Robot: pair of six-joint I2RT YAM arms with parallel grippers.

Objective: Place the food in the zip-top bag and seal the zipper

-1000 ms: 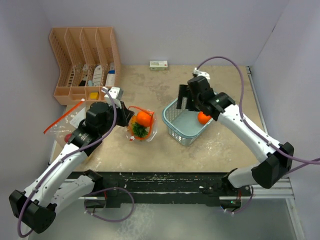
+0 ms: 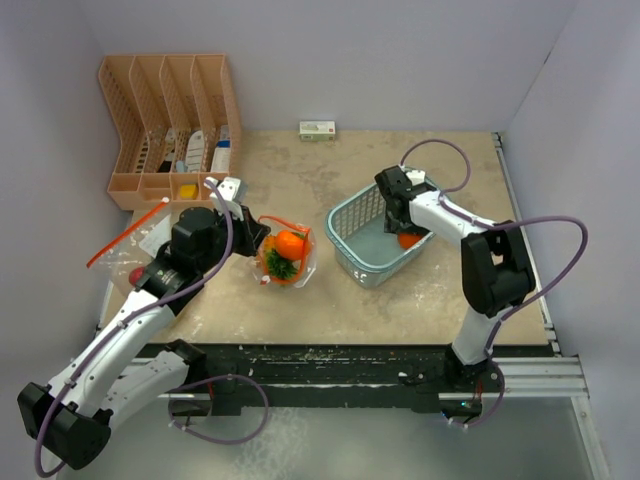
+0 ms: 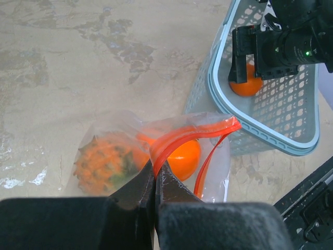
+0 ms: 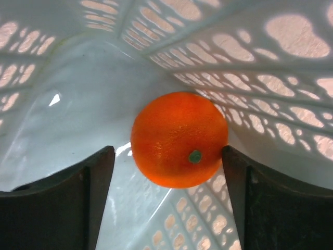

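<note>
An orange fruit [image 4: 179, 140] lies in the corner of the pale blue basket [image 2: 372, 277]. My right gripper is down inside the basket, its fingers part open with one finger on each side of the fruit; whether both touch it I cannot tell. My left gripper is shut on the orange-trimmed rim of the clear zip top bag [image 3: 221, 182], holding its mouth open. Inside the bag are another orange fruit [image 2: 290, 245] and a pineapple-like toy [image 2: 280, 264] with green leaves.
A second clear bag [image 2: 130, 240] with an orange zipper stands at the far left, partly behind the left arm. At the back left is a peach divided rack [image 2: 150, 185]. A small box [image 2: 317, 130] sits by the back wall. Bare table lies in front of the basket.
My right gripper has come down into the basket and over the orange fruit, which is now mostly covered in the top view. The left arm and the bag have hardly moved.
</note>
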